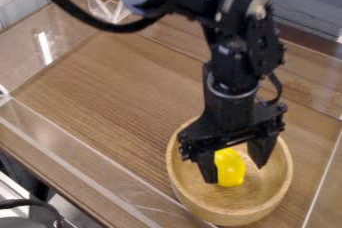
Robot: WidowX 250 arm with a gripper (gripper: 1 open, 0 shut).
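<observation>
My black gripper (pixel 233 143) hangs low over a round wooden bowl (pixel 230 211), its fingers open around the top of a yellow object (pixel 230 173) that lies in the bowl. The gripper's body hides part of the bowl's back and the upper part of the yellow object. Whether the fingers touch it I cannot tell.
The wooden table (pixel 100 102) is clear to the left and behind. A clear edge strip runs along its left side, and a pale wall or ledge stands at the back right.
</observation>
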